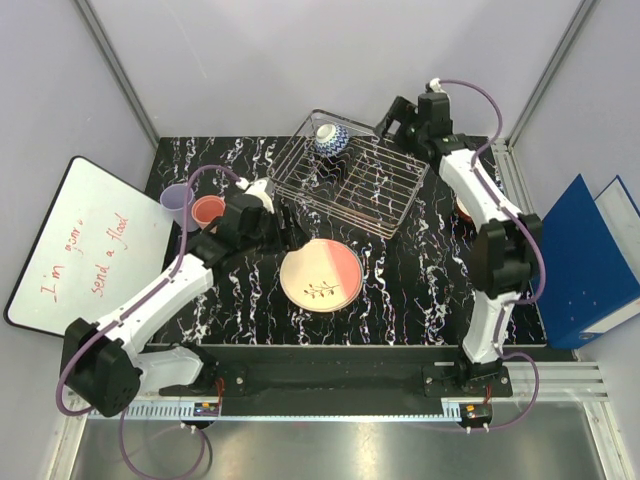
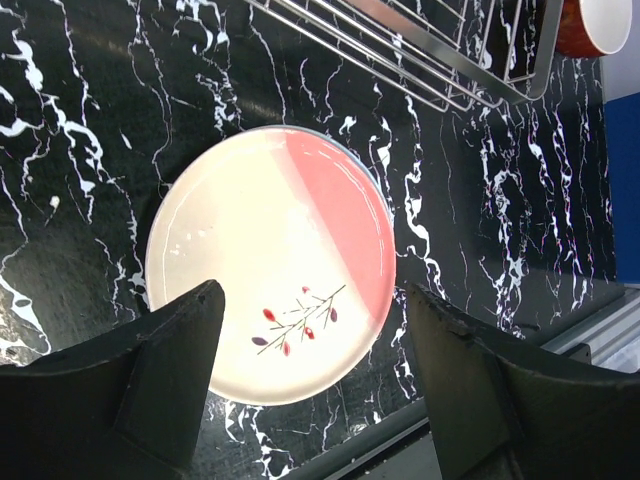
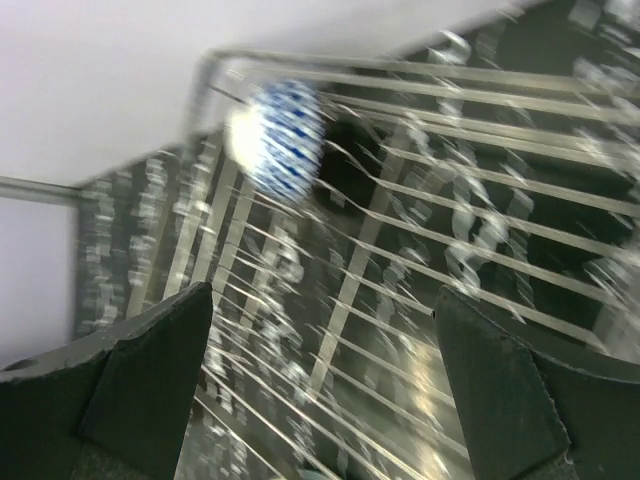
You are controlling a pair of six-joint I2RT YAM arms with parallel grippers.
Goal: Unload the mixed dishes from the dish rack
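The wire dish rack [image 1: 390, 197] stands at the back of the table. A blue-and-white patterned bowl [image 1: 331, 139] leans in its far left corner; the blurred right wrist view shows this bowl [image 3: 287, 140] too. Above the rack's right part is my right gripper [image 1: 392, 124], open and empty. My left gripper [image 1: 289, 230] hovers by the upper left edge of a cream and pink plate [image 1: 321, 275] lying flat on the table. Its fingers stand apart with nothing held, and the whole plate [image 2: 260, 230] shows beyond them in the left wrist view.
A purple cup [image 1: 174, 203] and a red-orange cup [image 1: 208, 209] are left of the rack. Another cup [image 1: 463, 209] at right is mostly behind my right arm. A whiteboard [image 1: 85, 240] and blue binder [image 1: 580, 270] flank the table.
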